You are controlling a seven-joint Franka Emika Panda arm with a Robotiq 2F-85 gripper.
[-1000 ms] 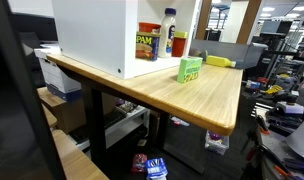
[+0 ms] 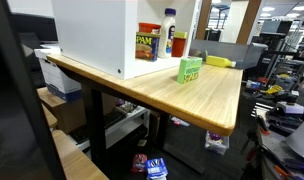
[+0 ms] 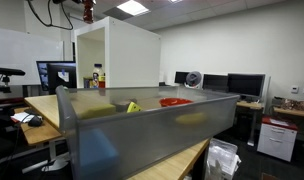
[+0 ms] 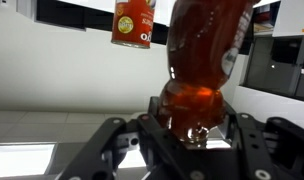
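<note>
In the wrist view a glossy dark-red, rounded object [image 4: 202, 45], possibly a bottle, fills the space ahead of my gripper. The black fingers [image 4: 97, 150] are shut on its narrower orange-red end. High in exterior view 2, a red object [image 3: 88, 10] hangs above the white shelf unit [image 3: 122, 45], probably this same one. The arm does not show in exterior view 1. A red and orange can [image 4: 133, 22] is at the upper left of the wrist view.
The wooden table [image 2: 197, 100] carries a green box [image 2: 189, 69] and a yellow bottle [image 2: 220, 62]. A Spam can [image 2: 147, 45], a white bottle [image 2: 168, 25] and a red container [image 2: 179, 44] stand by the shelf. A grey bin [image 3: 142, 135] fills exterior view 2's foreground.
</note>
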